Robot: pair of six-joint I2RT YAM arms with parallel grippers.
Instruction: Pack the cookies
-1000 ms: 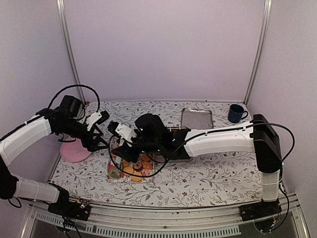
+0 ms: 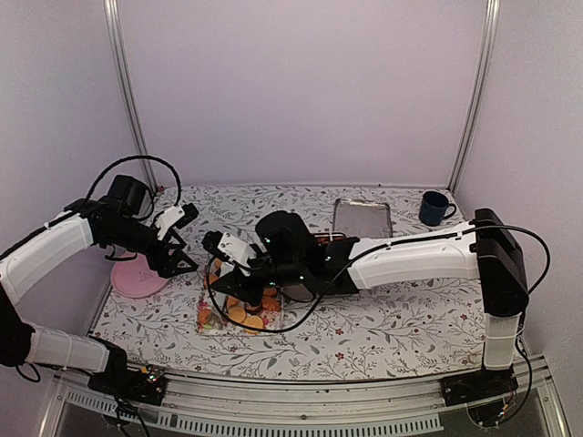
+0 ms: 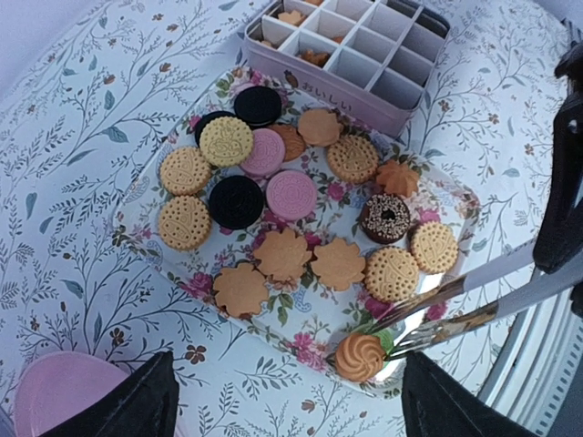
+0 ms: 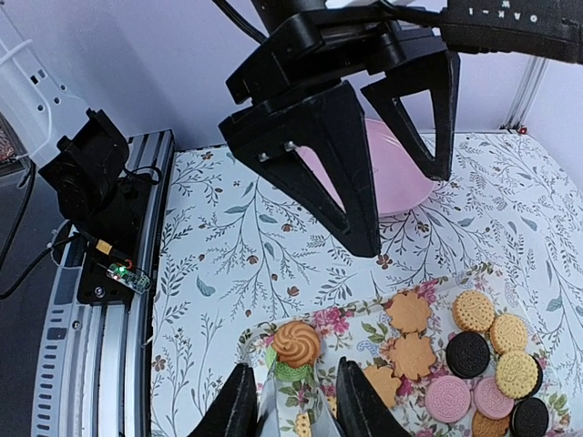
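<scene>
A swirl cookie (image 3: 360, 356) lies at the near corner of the floral tray (image 4: 343, 314). Metal tongs (image 3: 483, 316) with plain tips reach to this cookie's side in the left wrist view. My right gripper has the tongs between its fingers. To the left, my left gripper (image 2: 182, 248) stands open and empty, above the table beside the tray. Round, black, pink and flower-shaped cookies cover much of the tray. To the right of it stands a pale compartment box (image 3: 332, 84) with cookies in some cells; the right arm mostly hides it from above.
A pink plate (image 2: 138, 277) lies at the left, under the left arm. An empty metal tray (image 2: 362, 218) and a dark blue mug (image 2: 435, 208) stand at the back right. My two grippers are close together. The front right tabletop is clear.
My right arm has shifted slightly right and toward the front, the tongs still with it. The left arm looks almost unmoved.
</scene>
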